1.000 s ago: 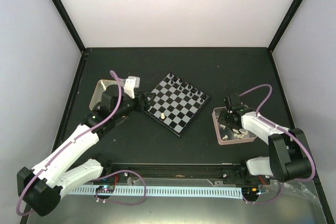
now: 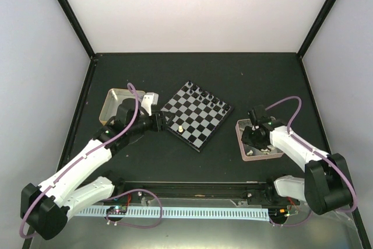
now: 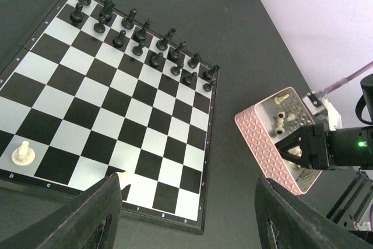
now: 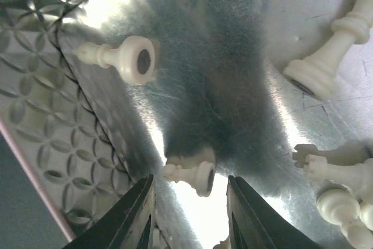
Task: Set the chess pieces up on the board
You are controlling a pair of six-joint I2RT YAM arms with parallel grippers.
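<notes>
The chessboard (image 2: 198,115) holds two rows of black pieces along its far side. A white piece (image 3: 23,154) stands near the board's near-left edge; a pale shape (image 3: 123,179) shows just above my left gripper (image 2: 164,119), which is open over the board's left corner with nothing visible between its fingers. My right gripper is inside the pink-rimmed box (image 2: 240,144), open, its fingertips just beside a small white piece (image 4: 201,176) lying on its side. More white pieces lie around it, including a tall one (image 4: 323,62) and a small one (image 4: 134,59).
A tray (image 2: 109,103) sits left of the board, partly behind my left arm. The dark table (image 2: 233,74) is clear behind the board and between board and box.
My left arm has shifted slightly right and down in the top view. The right arm has moved a little within the box area, its forearm shifting slightly right and downward.
</notes>
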